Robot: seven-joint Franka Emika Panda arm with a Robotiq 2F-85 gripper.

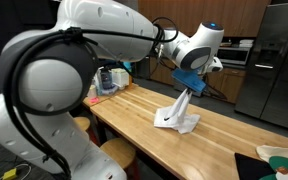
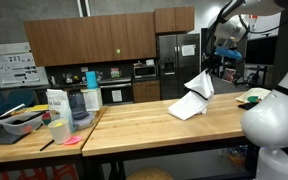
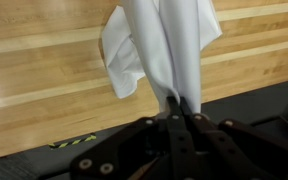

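A white cloth hangs from my gripper, its lower part spread on the wooden table. In the wrist view the cloth runs up to the fingers, which are shut on it. Exterior view 2 shows the same cloth drawn into a raised peak at the right of the table, with folds resting on the wood below. The fingertips are small and partly hidden by the cloth.
Bare wooden tabletop lies in front and to the right of the cloth. A green-and-white dish and a black item sit at the near right. Bins and containers fill the far left end.
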